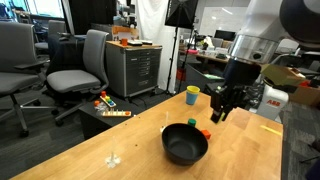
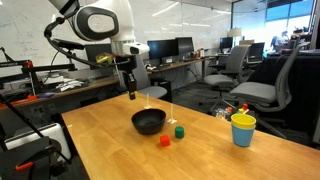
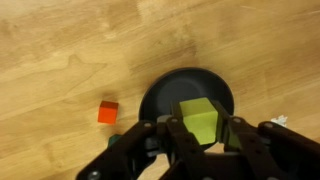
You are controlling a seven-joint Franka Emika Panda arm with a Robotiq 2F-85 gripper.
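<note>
Between the fingers of my gripper is a yellow-green block (image 3: 200, 119), large in the wrist view, so the fingers are shut on it. Past the block lies the black bowl (image 3: 168, 91), partly covered by it in that view. Exterior view 1 has the gripper (image 1: 221, 112) raised above the table, to the right of the bowl (image 1: 185, 146). In exterior view 2 the gripper (image 2: 132, 94) hangs higher than the bowl (image 2: 149, 121), clear of it. The bowl's inside is partly seen in both exterior views, more of it in exterior view 1.
A red cube (image 2: 165, 141) and a green block (image 2: 179, 132) stand on the table near the bowl. Farther off is a yellow and blue cup (image 2: 243, 130). A small white object (image 1: 113, 159) lies left of the bowl. Bare wood surrounds these things.
</note>
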